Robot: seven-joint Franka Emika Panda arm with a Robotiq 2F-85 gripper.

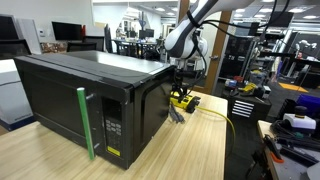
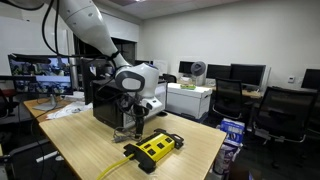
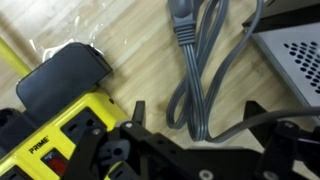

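Observation:
My gripper is open, its two dark fingers spread wide. Below and between them in the wrist view runs a grey power cord (image 3: 201,75), folded into loops, with its plug (image 3: 183,14) toward the top edge. The same grey cord (image 2: 125,134) lies on the wooden table under the arm. Left of the gripper is a yellow power strip (image 3: 85,130) marked PRIME, with a black adapter (image 3: 64,78) beside or plugged into it. In the second exterior view the yellow strip (image 2: 155,150) lies in front of the arm.
A large black microwave (image 1: 120,128) stands on the table, close to the arm's working side. A perforated metal casing (image 3: 300,55) borders the wrist view's right side. Clear tabletop (image 2: 90,150) extends left of the strip.

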